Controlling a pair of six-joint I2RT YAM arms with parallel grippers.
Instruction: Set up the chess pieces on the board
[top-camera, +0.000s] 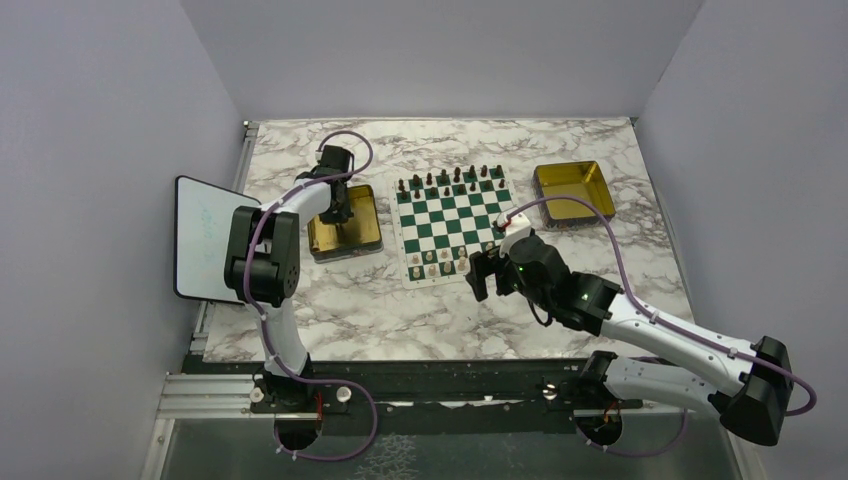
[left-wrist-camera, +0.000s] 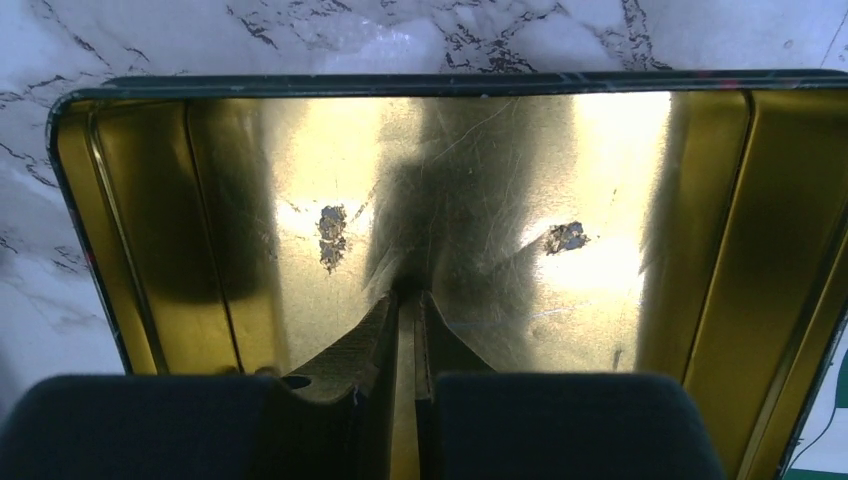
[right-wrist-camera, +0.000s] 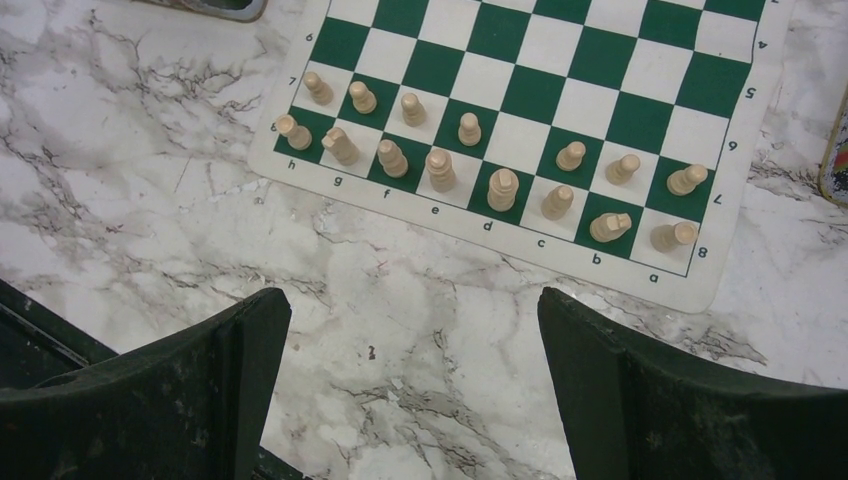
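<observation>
The left gold tin (top-camera: 362, 231) lies left of the chessboard (top-camera: 442, 229). My left gripper is over it with fingertips close together; whether a piece is between them is not clear. In the right wrist view, light pieces (right-wrist-camera: 440, 170) stand in two rows on the board's near side. Dark pieces (top-camera: 443, 180) stand along the far side. My right gripper is open and empty over the table's near part, its fingers wide apart.
A second gold tin (top-camera: 571, 184) sits right of the board, looking empty. A white panel (top-camera: 205, 240) stands at the left. Bare marble is in front of the board.
</observation>
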